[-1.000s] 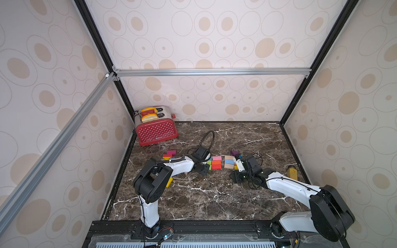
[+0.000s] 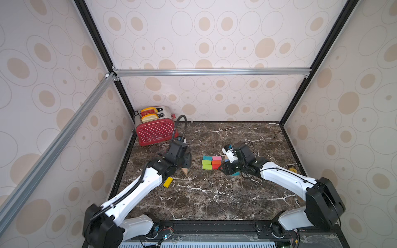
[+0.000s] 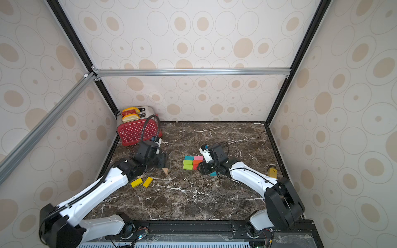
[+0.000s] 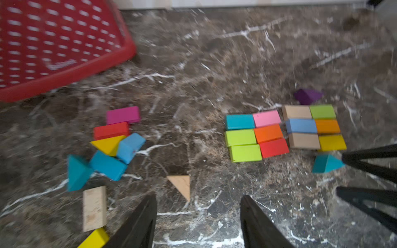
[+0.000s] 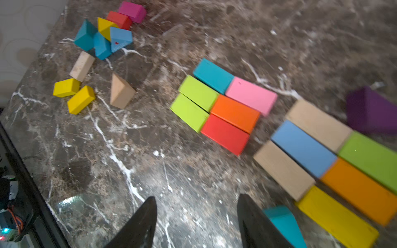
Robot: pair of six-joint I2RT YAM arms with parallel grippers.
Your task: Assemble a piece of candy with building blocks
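Note:
In the left wrist view, a block group of teal, pink, green, orange and red lies flat. Apart to its right, a group has tan, blue, green, orange and yellow blocks. A purple wedge is behind it, a teal wedge in front. My left gripper is open and empty, above the table. Open and empty too, my right gripper hovers; one finger partly covers the teal wedge.
Loose blocks lie at left, among them a magenta block, a light blue block and a tan triangle. A red toaster stands at the back left. The front middle of the table is bare.
My left arm has lifted and swung left, away from the block groups, uncovering the green and teal blocks. My right gripper has shifted a little left, over the right-hand group.

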